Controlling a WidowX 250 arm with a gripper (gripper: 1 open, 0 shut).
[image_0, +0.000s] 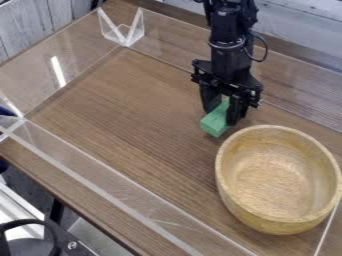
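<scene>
My black gripper (225, 98) hangs at the upper middle of the camera view, shut on a green object (217, 122) whose lower part shows below the fingers, tilted, just above or on the wooden table (107, 150). The fingers hide its upper part. Just below and to the right of it stands a large tan bowl (278, 205), which looks empty.
A clear plastic piece (122, 28) stands at the back left. Clear strips run along the table's left side. Black cables (27, 240) lie at the lower left corner. The middle and left of the table are otherwise free.
</scene>
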